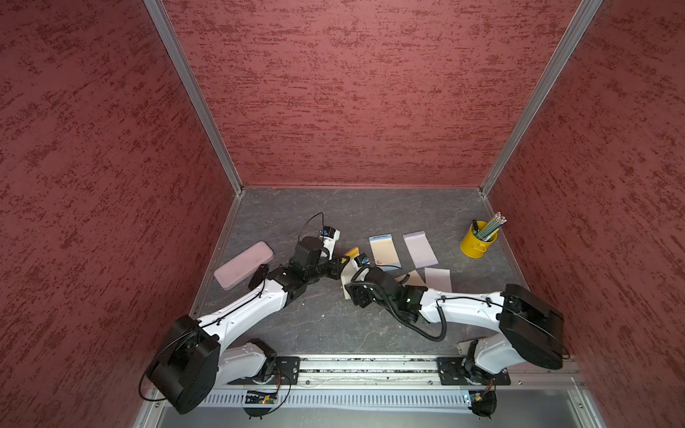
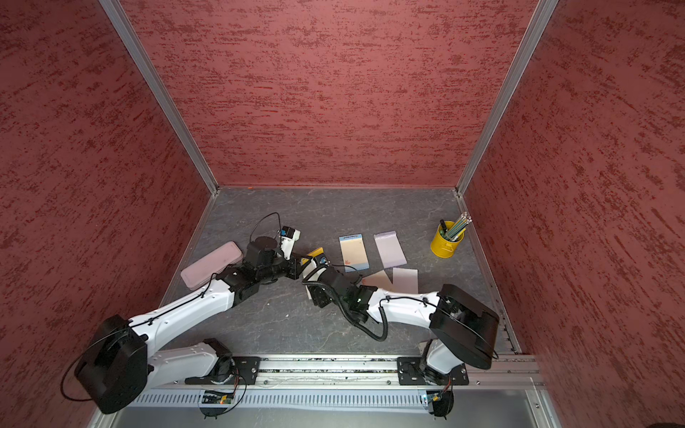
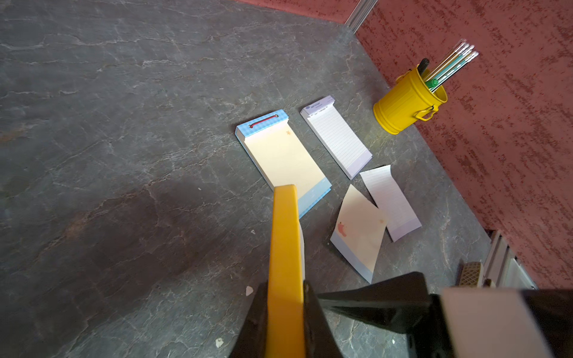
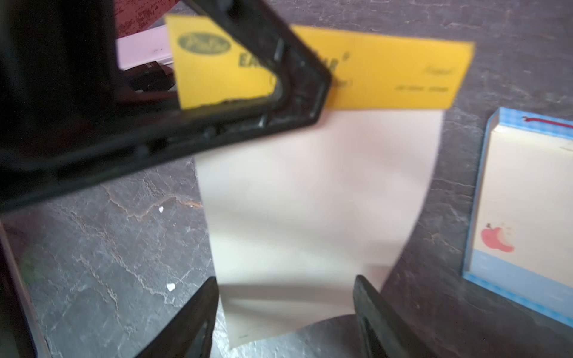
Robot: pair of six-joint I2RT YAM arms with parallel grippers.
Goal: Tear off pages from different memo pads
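My left gripper is shut on a yellow-topped memo pad (image 4: pixel 400 77), held aloft with its white sheet hanging down. In the right wrist view my right gripper stands open at the sheet's lower end, one finger at each side. A blue-headed pad (image 3: pixel 280 155) and a lilac-headed pad (image 3: pixel 334 134) lie behind on the table. Two loose sheets, a cream one (image 3: pixel 358 232) and a lined one (image 3: pixel 391 203), lie to their front right.
A yellow pail of pencils and pens (image 3: pixel 400 107) stands at the right. A pink case (image 1: pixel 242 264) lies at the left. The back of the table (image 1: pixel 299 203) is clear.
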